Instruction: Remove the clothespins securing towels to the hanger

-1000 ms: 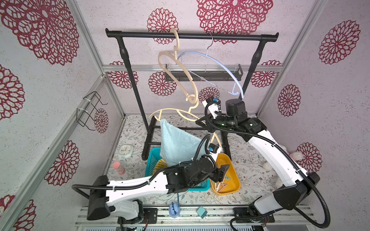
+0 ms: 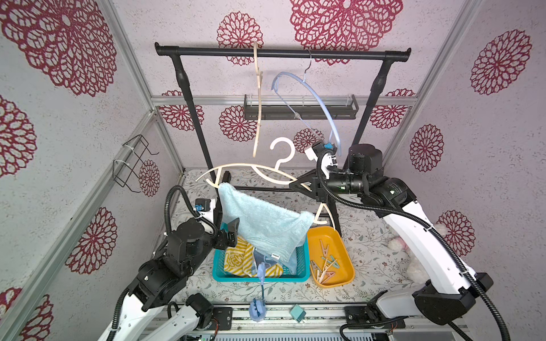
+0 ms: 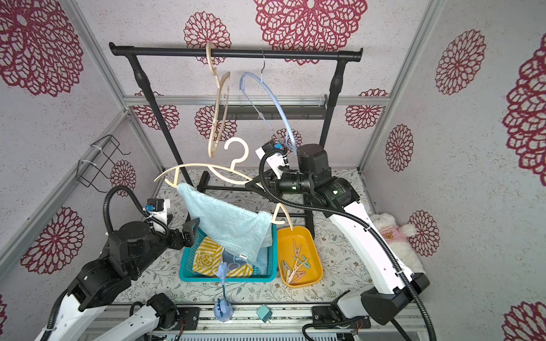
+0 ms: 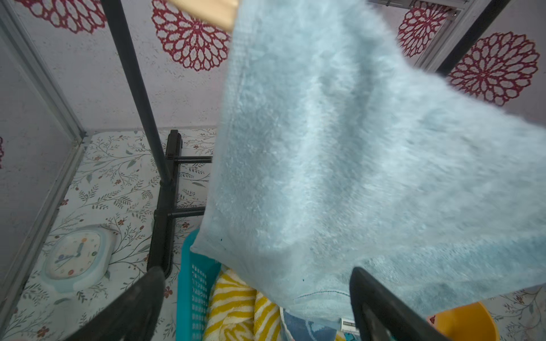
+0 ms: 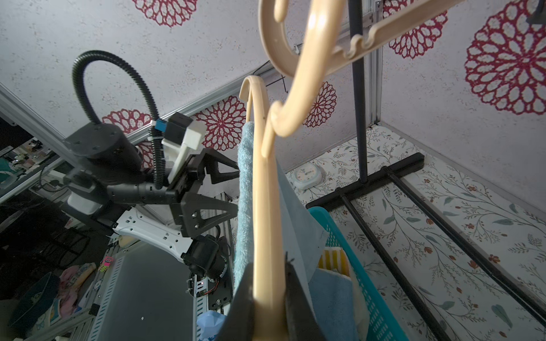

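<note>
A pale blue towel hangs aslant from the cream hanger in front of the rack. My right gripper is shut on the hanger's arm, which runs between its fingers in the right wrist view. Open and empty, my left gripper stands beside the towel's left edge. In the left wrist view the towel fills the space beyond the left fingers. Several clothespins lie in the orange bin; none can be made out on the towel.
Below the towel, a teal basket holds yellow-striped and blue cloth. Another cream hanger and a blue hanger hang from the black rack bar. A white plush toy sits at the right.
My left arm has swung left from over the orange bin to the towel's left side. The right gripper has stayed on the hanger, which moved up and toward the front. The hangers on the bar have swung.
</note>
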